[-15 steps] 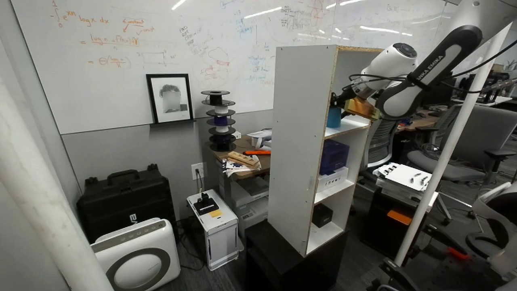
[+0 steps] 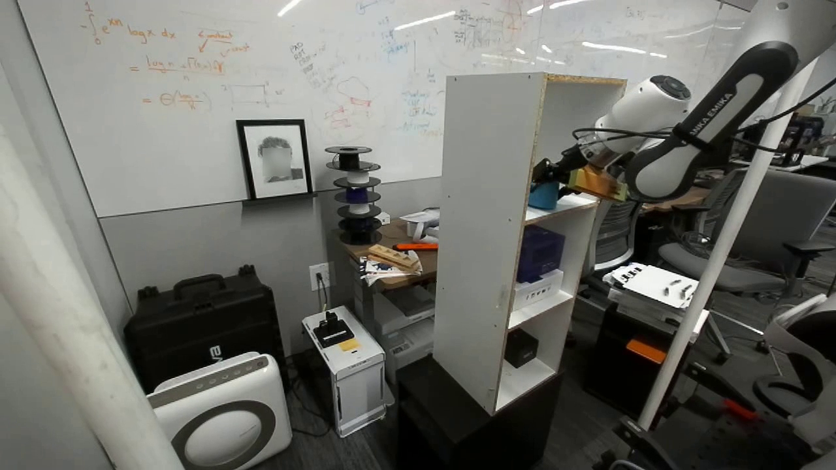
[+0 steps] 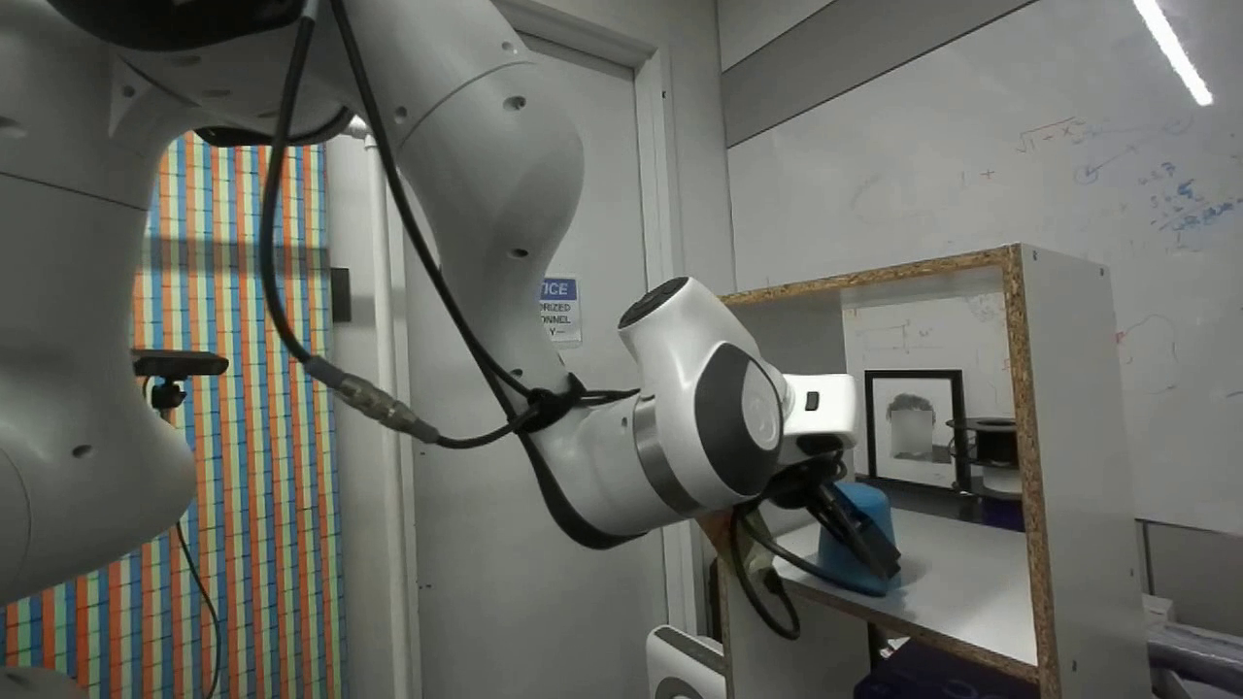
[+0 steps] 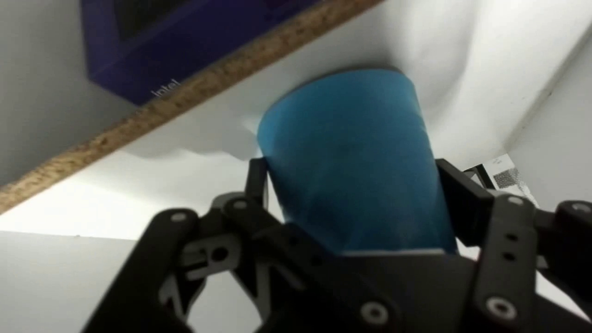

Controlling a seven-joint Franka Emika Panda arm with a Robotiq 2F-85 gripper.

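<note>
A blue cup-like object point(image 4: 355, 161) is in the top compartment of the tall shelf point(image 2: 490, 235), close to its front edge. My gripper has its fingers spread around the blue object, one on each side. In the wrist view both fingertips point(image 4: 256, 175) seem to meet its sides, but whether they press on it cannot be told. From the second exterior view the blue object point(image 3: 856, 524) looks low at the shelf board, partly behind a black finger. The palm hides its near end in the wrist view.
Below the board sits a dark purple box point(image 2: 541, 252) on a white box point(image 2: 538, 290). The chipboard front edge point(image 4: 183, 97) runs close beside the blue object. Shelf side walls flank the compartment. A framed picture point(image 2: 274, 159) stands behind, outside the shelf.
The arm has shifted right and slightly down in the first exterior view. The blue object now shows a little further right, toward the shelf's open front.
</note>
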